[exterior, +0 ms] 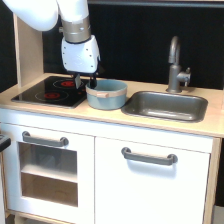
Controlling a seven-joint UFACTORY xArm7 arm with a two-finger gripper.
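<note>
A grey-blue pot (107, 98) rests on the wooden counter, between the cooktop and the sink. My gripper (87, 84) comes down from the upper left, its dark fingers beside the pot's left rim. The fingers are small and dark in this view, so their opening and any grip on the rim are hard to make out.
A black cooktop (42, 97) with red-ringed burners lies left of the pot. On the right are a metal sink (165, 105) and a dark faucet (176, 68). Below, the toy kitchen has a closed oven door with a see-through window (50, 190) and a white cabinet door (150, 190).
</note>
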